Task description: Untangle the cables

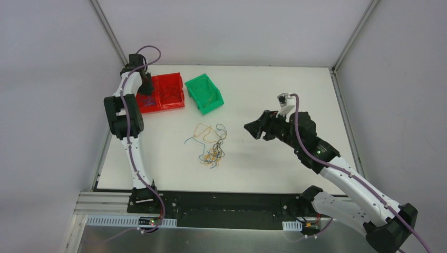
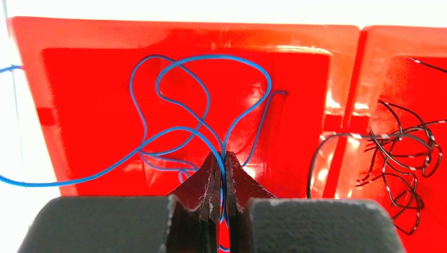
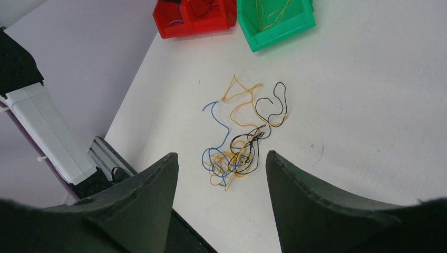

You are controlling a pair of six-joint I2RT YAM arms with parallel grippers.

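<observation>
My left gripper is shut over the left compartment of the red bin [image 2: 184, 34], with blue cable [image 2: 105, 171] looping there and running down between its fingers. Black cables [image 2: 414, 158] lie coiled in the right compartment. On the white table, a tangle of orange, blue and black cables [image 3: 237, 163] lies loosely spread in the right wrist view. My right gripper [image 1: 253, 130] stands open to the right of the tangle, with nothing between its fingers.
The green bin [image 3: 295, 29], holding yellow cable, stands beside the red bin. The table [image 1: 295, 89] is clear at the back right and left of the tangle.
</observation>
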